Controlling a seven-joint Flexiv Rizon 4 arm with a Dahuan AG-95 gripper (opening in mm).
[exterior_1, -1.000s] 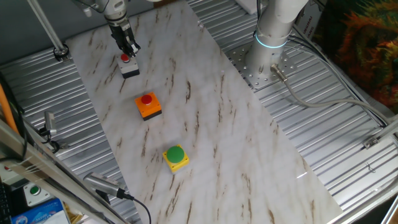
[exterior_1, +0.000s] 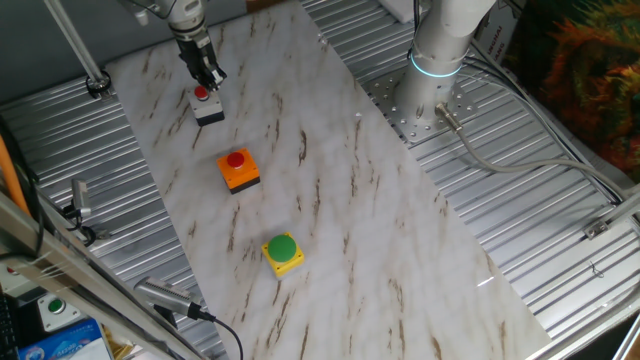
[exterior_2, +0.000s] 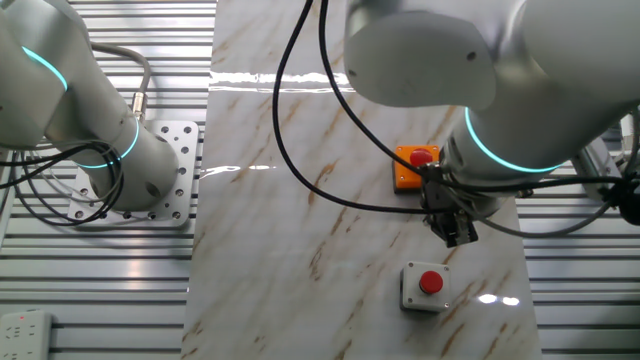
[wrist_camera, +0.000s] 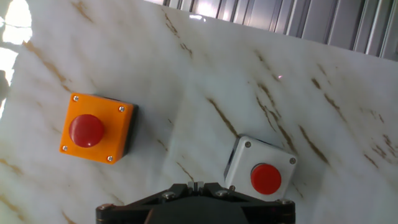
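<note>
In the wrist view my gripper is shut, its black fingers meeting with nothing visible between them. The white box with a red button (wrist_camera: 266, 179) lies just right of the fingertips in that view, its lower edge partly covered by the gripper. An orange box with a red button (wrist_camera: 86, 130) sits farther left. From exterior view 1, my gripper (exterior_1: 212, 80) appears at the far end of the table by the white box (exterior_1: 207, 106). Exterior view 2 shows the gripper (exterior_2: 458, 238) apart from the white box (exterior_2: 426, 287). A yellow box with a green button (exterior_1: 282, 249) stands nearer the front.
The marble-patterned tabletop (exterior_1: 330, 200) is mostly bare around the boxes. A ribbed metal surface (exterior_1: 540, 220) borders it. Black cables (exterior_2: 285, 130) loop beside the arm. A silver cylindrical device (exterior_1: 168, 296) is at the table's left edge.
</note>
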